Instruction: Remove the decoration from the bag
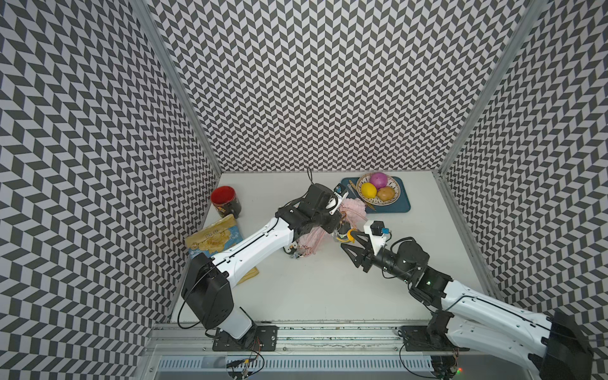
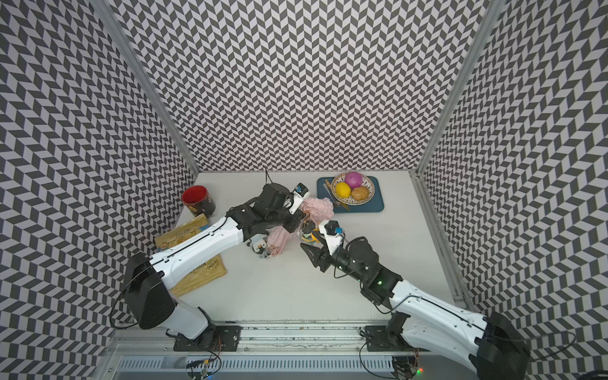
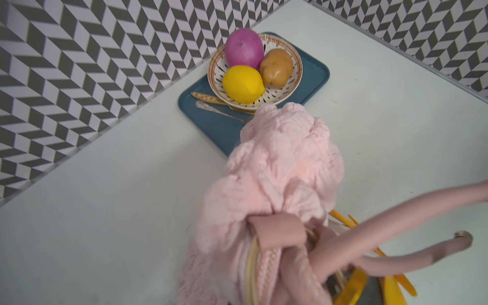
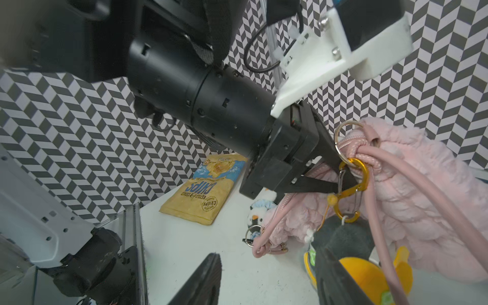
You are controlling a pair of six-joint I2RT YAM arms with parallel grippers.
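The fluffy pink bag (image 4: 427, 188) is held above the table by my left gripper, whose fingers close behind the yellow carabiner (image 4: 362, 178) by the bag's ring. Which part they pinch is partly hidden. From that carabiner hangs a dark grey and yellow plush decoration (image 4: 343, 239), beside the pink straps (image 4: 378, 223). A second plush, white and blue (image 4: 261, 206), dangles at the bag's other end, near a metal ring. My right gripper stands apart with fingers spread and nothing between them, short of the grey plush. In the left wrist view, fluffy fabric and a strap loop (image 3: 277, 228) fill the foreground.
A blue tray (image 3: 315, 81) with a fruit bowl (image 3: 216, 66) and cutlery sits behind the bag. The chip bag (image 1: 212, 237) and a red-lined mug (image 1: 226, 202) are at the left. The table's front and right areas are clear.
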